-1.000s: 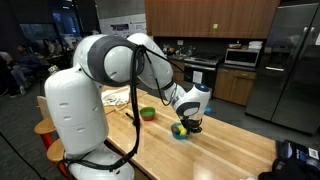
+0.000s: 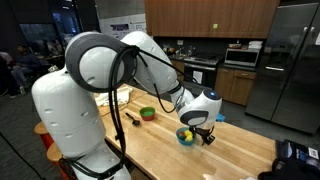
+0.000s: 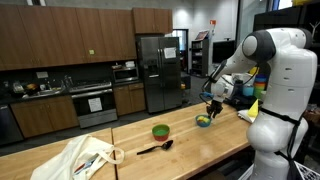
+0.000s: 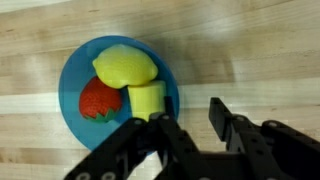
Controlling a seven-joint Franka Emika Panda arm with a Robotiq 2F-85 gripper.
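A blue bowl (image 4: 70,85) holds a yellow lemon-like fruit (image 4: 125,65), a red strawberry (image 4: 98,98) and a yellow-green block (image 4: 146,98). On the wooden table, the same bowl (image 2: 184,138) shows beneath my arm. My gripper is at the bowl's right side in the wrist view, its fingers (image 4: 166,128) parted. One finger overlaps the rim near the block, and the other is out over bare wood. Only tabletop shows in the gap. Whether the near finger touches the rim or block cannot be told.
A red bowl (image 3: 160,131) with a green inside and a black utensil (image 3: 155,148) lie apart from the blue bowl. A white cloth (image 3: 82,156) covers part of the table. Bare tabletop (image 2: 235,150) extends to the right in exterior view 1.
The gripper and the blue bowl have both shifted a little to the right and toward the camera in exterior view 1. The fruit remains in the bowl.
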